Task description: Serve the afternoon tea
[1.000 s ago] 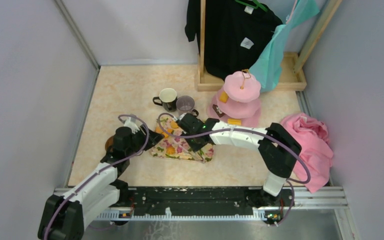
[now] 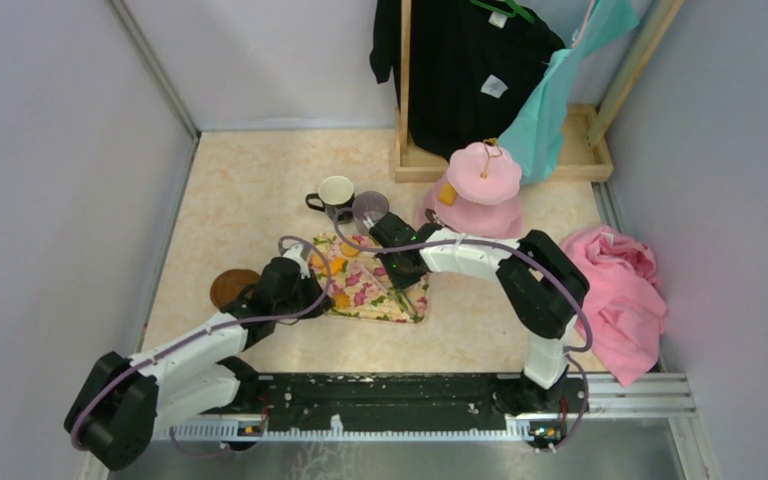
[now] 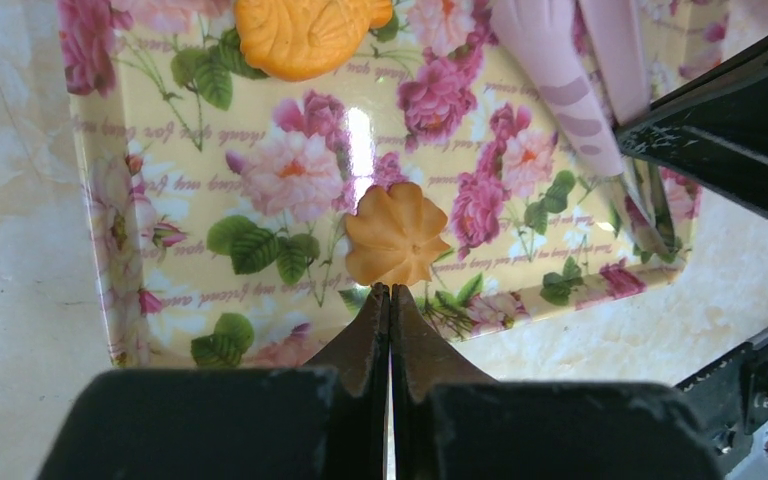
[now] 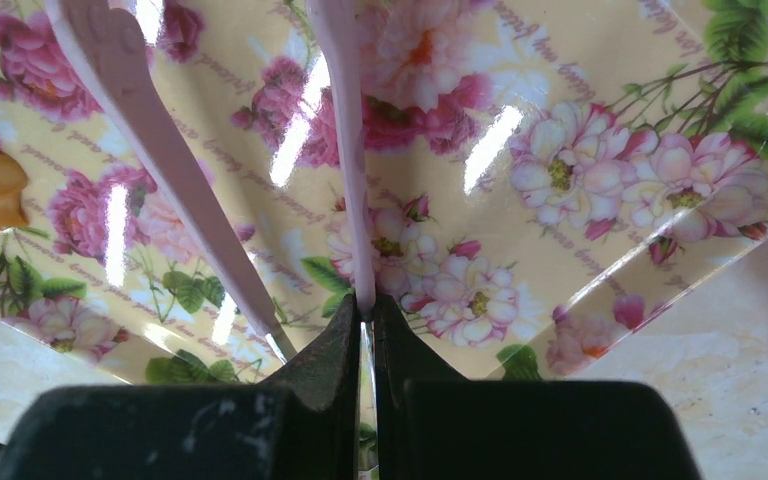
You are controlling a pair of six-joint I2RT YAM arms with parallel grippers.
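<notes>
A floral tray [image 2: 360,310] holds orange pastries and pink-handled cutlery. In the left wrist view, my left gripper is shut just below a ridged pastry [image 3: 397,232], nothing visible between its fingers; a fish-shaped pastry [image 3: 305,32] lies above. In the right wrist view, my right gripper is shut on the lower handle of one pink utensil [image 4: 348,150]; another pink utensil [image 4: 175,180] lies to its left. Behind the tray stand a black mug [image 2: 336,200], a translucent cup [image 2: 371,207] and a pink tiered stand [image 2: 487,185].
A round wooden coaster [image 2: 232,287] lies left of the tray, beside my left arm. Pink cloth [image 2: 615,300] is heaped at the right. A wooden rack with black and teal garments stands at the back. The table's back left is clear.
My left gripper has moved rightward over the tray's lower left part. My right gripper has shifted slightly right and toward the back, with its arm's elbow drawing inward.
</notes>
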